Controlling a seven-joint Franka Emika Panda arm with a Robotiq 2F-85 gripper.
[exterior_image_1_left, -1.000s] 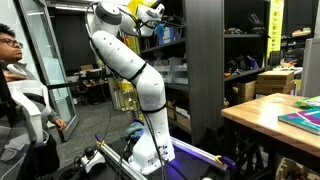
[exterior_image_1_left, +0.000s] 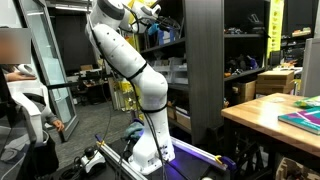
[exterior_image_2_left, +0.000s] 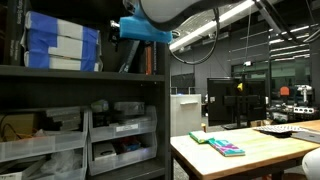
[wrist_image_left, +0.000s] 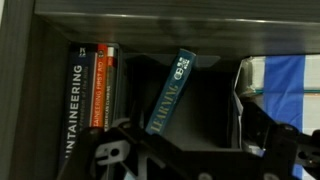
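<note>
A teal book (wrist_image_left: 171, 92) marked "LEARNING" leans at a slant inside a dark shelf compartment in the wrist view. My gripper stands open, its fingers spread to either side of the book's lower part. Those fingers and the gripper's body hide the book's lower end. Whether either finger touches it I cannot tell. In exterior view 2 the gripper's blue-lit end is up at the high shelf, in front of dark book spines (exterior_image_2_left: 149, 58).
Upright books (wrist_image_left: 88, 95) stand left of the teal one. At right is a blue-and-white box (wrist_image_left: 285, 90). A shelf board (wrist_image_left: 190, 33) edges the compartment. Below, clear bins (exterior_image_2_left: 122, 130) fill the lower shelves; a wooden table (exterior_image_1_left: 262, 112) stands apart at right.
The upper arm links and the gripper have shifted slightly upward at the high shelf. A person's head at the left edge one second ago is still there, now blurred.
</note>
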